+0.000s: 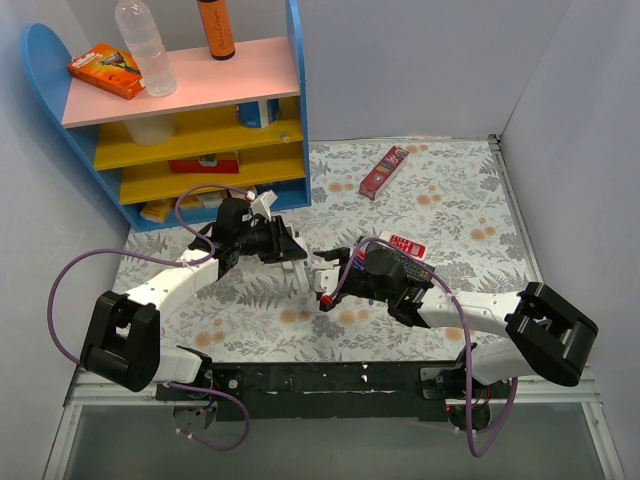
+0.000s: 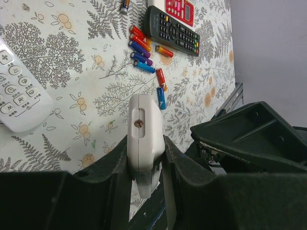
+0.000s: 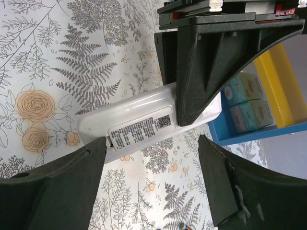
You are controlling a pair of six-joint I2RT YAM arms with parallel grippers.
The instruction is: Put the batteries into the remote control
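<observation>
My left gripper (image 1: 291, 252) is shut on a white remote control (image 3: 144, 117), holding it above the table. In the right wrist view a label shows on the remote's near side, and a black finger (image 3: 194, 91) of the left gripper covers part of it. Seen end-on in the left wrist view, its narrow end has a small screw hole. My right gripper stands open by the remote's free end; one fingertip is close to it, contact unclear. Several loose batteries (image 2: 142, 50) in red, purple, blue and orange lie on the table.
A black remote (image 2: 171, 31) and a red-and-white calculator (image 2: 181, 10) lie beside the batteries. Another white keypad remote (image 2: 21, 88) rests on the patterned tablecloth. A coloured shelf (image 1: 200, 120) stands at the back left, and a long red box (image 1: 383, 173) lies at the back.
</observation>
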